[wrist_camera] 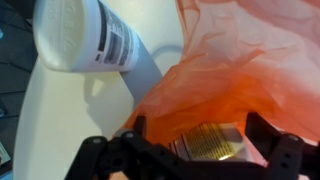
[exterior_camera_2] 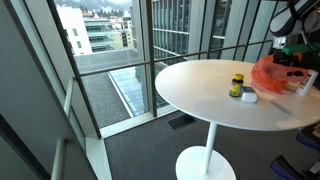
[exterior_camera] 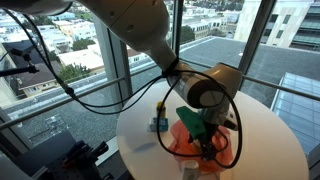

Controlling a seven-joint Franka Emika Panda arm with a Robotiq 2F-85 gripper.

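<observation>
An orange-red translucent plastic bag [exterior_camera: 186, 137] lies on the round white table [exterior_camera: 262, 140], with my gripper [exterior_camera: 212, 146] pointing down over it. In the wrist view, my gripper is open, one dark finger on either side of a yellowish, printed item [wrist_camera: 210, 143] at the bag's opening or under its film. How deep the fingers reach is hard to tell. A white bottle [wrist_camera: 88, 38] with a printed label is beside the bag, apart from the fingers.
A dark bottle with a yellow lid [exterior_camera_2: 237, 85] and a small white container [exterior_camera_2: 249, 97] stand together away from the bag. The table's left part [exterior_camera_2: 190, 85] is bare. Dark cables loop around the arm; windows stand behind.
</observation>
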